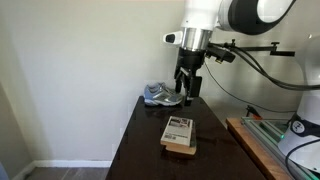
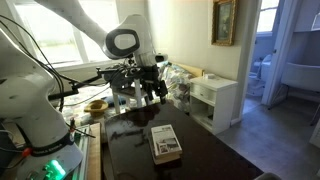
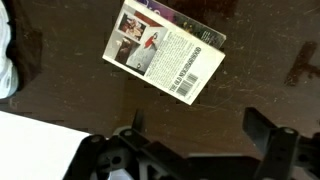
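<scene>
On the dark table lies a small stack of books [image 1: 178, 134], its top cover pale with pictures and a barcode. The wrist view shows this top book [image 3: 165, 50] back cover up, with a darker book [image 3: 195, 25] sticking out from under its far edge. My gripper [image 1: 187, 95] hangs in the air above the table, beyond the stack in exterior view 2. Its fingers [image 3: 262, 130] stand wide apart, and only bare tabletop shows between them. The gripper is open and touches nothing.
A grey shoe [image 1: 163, 95] sits at the table's far end; part of a whitish object [image 3: 6, 60] enters the wrist view at left. Bare table [image 2: 215, 160] surrounds the stack. A white cabinet [image 2: 212, 100] stands behind.
</scene>
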